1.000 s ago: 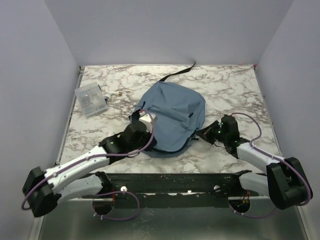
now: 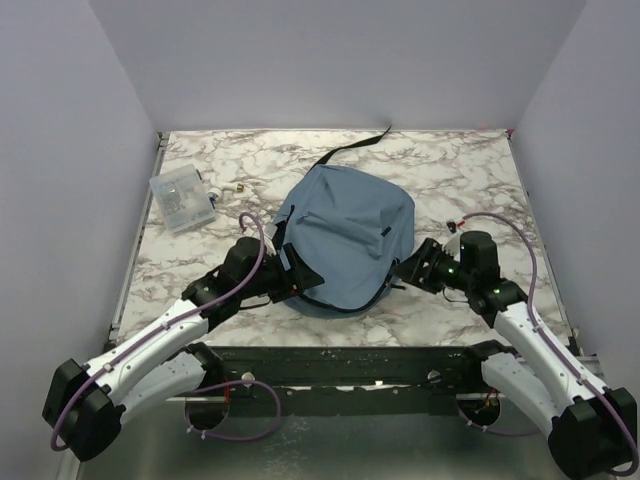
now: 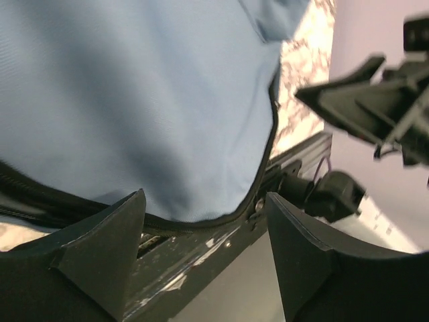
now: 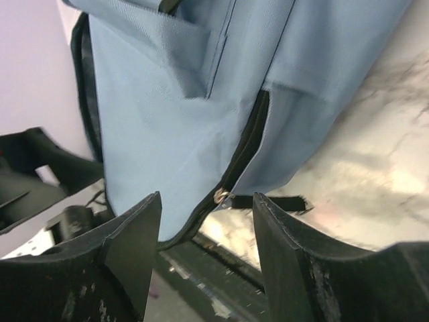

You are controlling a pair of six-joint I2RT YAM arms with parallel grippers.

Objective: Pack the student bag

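Observation:
The blue-grey bag [image 2: 350, 230] lies flat mid-table, its black zipped edge toward me. My left gripper is open above the bag's near left part, the black zipper band under its fingers. My right gripper is open over the bag's near right, its fingers either side of a black zipper [image 4: 244, 151] and its metal slider [image 4: 221, 196], a black pull strap beside it. I see nothing held by either gripper.
A clear plastic container [image 2: 183, 198] lies at the back left, with small items [image 2: 213, 195] beside it. A black strap [image 2: 355, 145] trails behind the bag. The marble table is bare at the right.
Both grippers have lifted from the bag's edge. The left one has moved back to the left and turned; the right arm has come slightly up and toward me.

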